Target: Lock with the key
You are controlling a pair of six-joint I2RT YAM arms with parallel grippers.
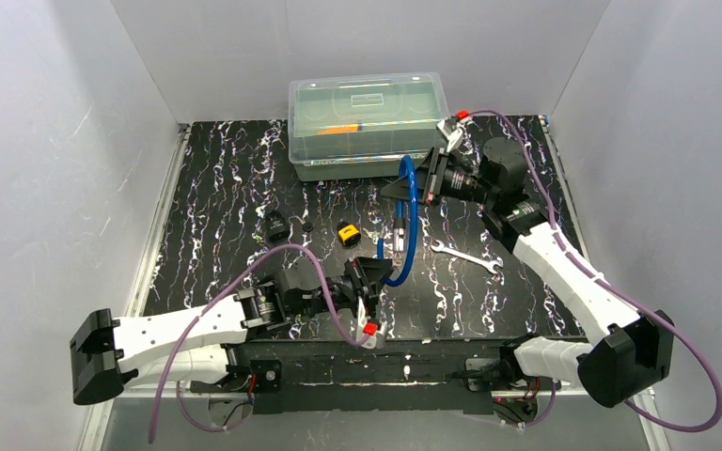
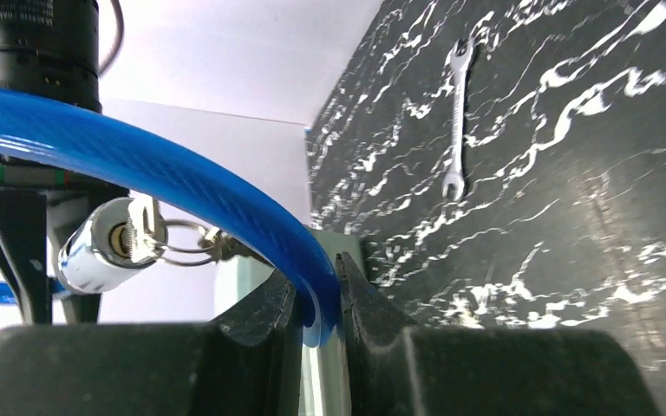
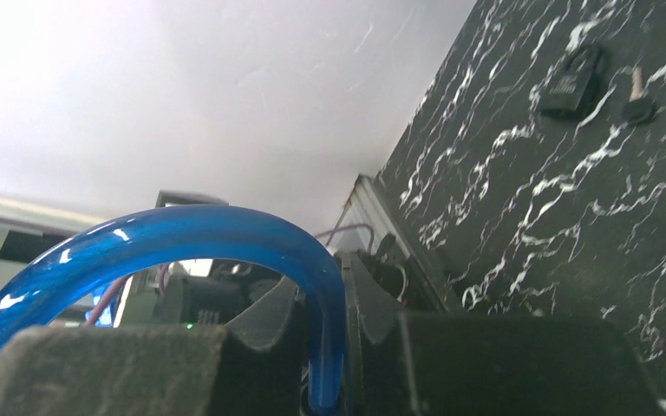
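Note:
A blue cable lock hangs in a loop above the table, held by both arms. My left gripper is shut on the lower part of the cable, and my right gripper is shut on an upper part. The lock's silver barrel hangs between the grippers. A key on a ring stands at the barrel's end face, with more keys dangling from the ring, partly behind the cable. How deep the key sits, and whether both cable ends are in the barrel, I cannot tell.
On the marbled table lie a black padlock, a small key, a yellow-and-black tape measure and a wrench. A lidded clear-and-green box stands at the back. The table's left part is mostly clear.

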